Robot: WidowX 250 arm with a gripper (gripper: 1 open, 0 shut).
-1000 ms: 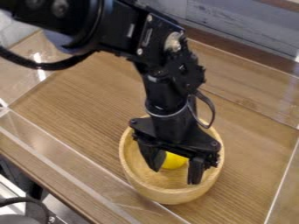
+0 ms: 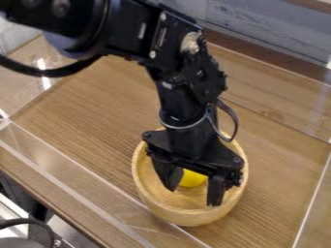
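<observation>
The black gripper [image 2: 192, 182] hangs down into a light wooden bowl [image 2: 177, 210], its two fingers spread apart over the bowl's inside. A yellow object [image 2: 195, 178] lies in the bowl behind and between the fingers, partly hidden by the gripper; whether the fingers touch it cannot be told.
The wooden tabletop [image 2: 77, 116] is bare around the bowl, with free room to the left and right. A pale wall stands at the back, and the table's edge with dark cables is at the lower left.
</observation>
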